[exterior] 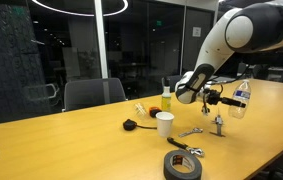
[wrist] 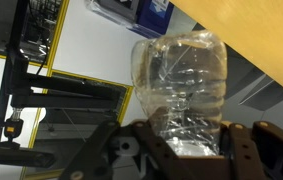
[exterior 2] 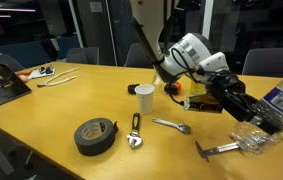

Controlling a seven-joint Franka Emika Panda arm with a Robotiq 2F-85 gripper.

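A clear plastic bottle (exterior: 241, 98) is held above the right part of the table, standing roughly upright in exterior view 1. My gripper (exterior: 223, 97) is shut on it from the side. In exterior view 2 the bottle (exterior 2: 281, 108) reaches the right edge, with the dark fingers (exterior 2: 268, 121) against it. The wrist view has the transparent bottle (wrist: 181, 75) filling the middle, between the fingers of the gripper. Its far end appears next to the table edge there.
A small hammer (exterior 2: 219, 150) lies below the bottle. Nearby are a wrench (exterior 2: 171, 125), an adjustable wrench (exterior 2: 135, 131), a black tape roll (exterior 2: 96, 136) and a white cup (exterior 2: 144, 98). A yellow bottle (exterior: 166, 101) stands farther back. The table's left half is mostly clear.
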